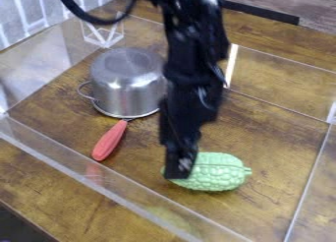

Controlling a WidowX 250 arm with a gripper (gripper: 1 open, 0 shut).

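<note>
My dark gripper [187, 148] reaches down from the top centre and is blurred, its fingers spread open over the left end of the green bumpy toy vegetable [217, 171], partly hiding it. A steel pot [121, 81] stands at the left behind the gripper, and a red elongated object [108, 142] lies on the wooden table [276, 138] in front of the pot.
Clear panels edge the work area at left, front and right. A small white wire-like object [102, 33] stands at the back left. The table's right half is mostly clear.
</note>
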